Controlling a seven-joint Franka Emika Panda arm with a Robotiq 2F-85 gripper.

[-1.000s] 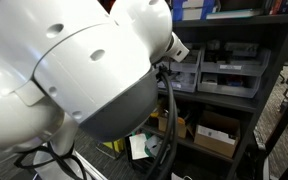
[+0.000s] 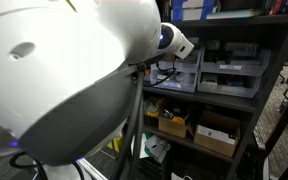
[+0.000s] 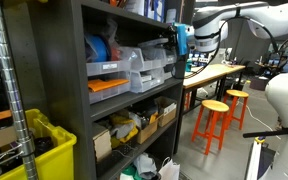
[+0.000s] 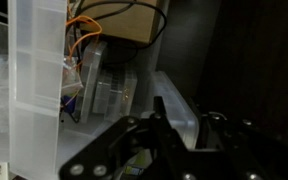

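A translucent plastic bin [image 4: 36, 100] fills the left of the wrist view, with clear boxes [image 4: 114, 92] and orange and black cables inside. At the lower middle, my gripper is closed around a pale translucent edge that seems to be part of the bin; the dim picture hides the exact contact. In exterior view 2 the gripper [image 3: 174, 38] is up at the far end of the shelf, beside the clear bins [image 3: 144, 62]. Exterior view 1 has the white arm [image 2: 74, 70] covering much of the left, while clear bins [image 2: 229, 83] stand on the shelf behind.
A dark shelf unit [image 3: 82, 110] holds bins above and cardboard boxes [image 3: 144, 132] below. The yellow bin [image 3: 39, 160] stands at the near left. Orange stools [image 3: 212, 117] are on the floor at right. Open floor lies in front of the shelf.
The white arm in exterior view 1 has swung left and turned, showing more of the lower shelf. Its black cable now hangs further left. The shelf bins look unmoved.
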